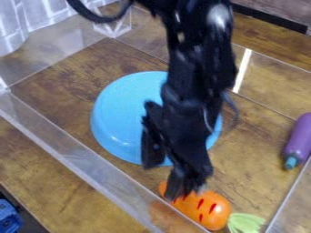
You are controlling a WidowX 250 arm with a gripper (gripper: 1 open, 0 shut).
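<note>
My black gripper (175,173), blurred by motion, reaches down over the lower middle of the view, its tips at the top of an orange toy carrot (209,211) with green leaves (243,223). It partly covers the carrot; whether the fingers are open or shut is unclear. Behind the gripper lies a light blue round object (115,114), largely hidden by the arm.
A purple eggplant toy (299,141) lies on the wooden floor at the right. Clear plastic walls (73,155) run along the left and right. A small blue object (10,214) is at the lower left edge.
</note>
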